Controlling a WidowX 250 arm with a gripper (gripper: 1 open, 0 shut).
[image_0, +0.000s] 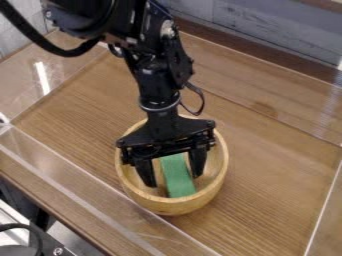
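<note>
A light wooden bowl (187, 202) sits on the wooden table at the centre. Inside it lies a green block (178, 178), partly hidden by the gripper. The black gripper (173, 167) is open, its two fingers reaching down into the bowl on either side of the green block.
The wooden table (274, 180) has free room to the right and upper left of the bowl. Its near edge runs along the lower left, with a white surface and cables below. A pale panelled wall (267, 30) stands at the back.
</note>
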